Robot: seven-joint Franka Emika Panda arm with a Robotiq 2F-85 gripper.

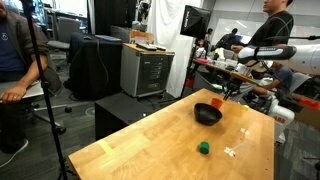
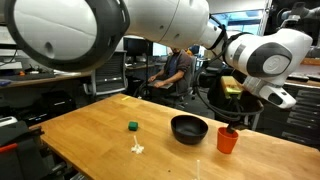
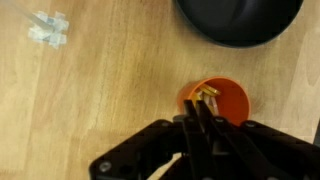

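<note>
An orange cup (image 2: 227, 140) stands upright on the wooden table, right of the black bowl (image 2: 189, 129) in exterior view 2. In the wrist view the cup (image 3: 236, 103) shows from above, with small pale-yellow items (image 3: 208, 91) at its opening. My gripper is over the cup's near-left side, its fingertips close together. A sliver of yellowish material appears between them, but the frames do not show clearly what it is. From exterior view 2 the gripper (image 2: 236, 126) points down at the cup's mouth. Whether the fingertips touch the cup is hidden.
The black bowl (image 3: 240, 18) lies close beside the cup. A green block (image 2: 133, 126) and a small white item (image 2: 137, 145) rest farther off on the table (image 2: 90, 130). Much of the tabletop is clear. People sit and stand beyond it.
</note>
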